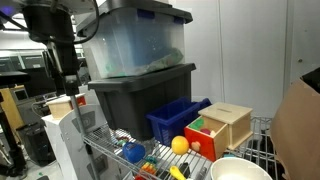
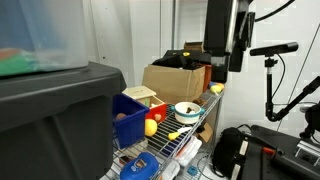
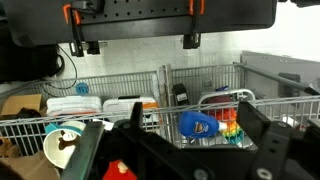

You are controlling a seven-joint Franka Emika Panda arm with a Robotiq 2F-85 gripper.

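In the first exterior view my gripper [image 1: 68,76] hangs at the upper left, above the near end of a wire rack [image 1: 262,128]. The second exterior view shows the gripper [image 2: 224,66] pointing down at the upper right. From the wrist, its dark fingers [image 3: 136,128] stand wide apart, open, nothing held between them. Far below lies a blue round object [image 3: 198,124], seen also as a blue item [image 1: 134,151] on the rack. Nearby are a yellow ball [image 1: 180,145], a white bowl [image 1: 238,170] and a wooden box [image 1: 222,127].
A black bin [image 1: 145,100] with a clear tub [image 1: 142,43] on top stands tall behind the rack's left part. A blue basket [image 1: 180,118] sits beside it. The cardboard box [image 2: 172,84] rises at the far end. A black table edge [image 3: 140,25] faces the rack across a strip of floor.
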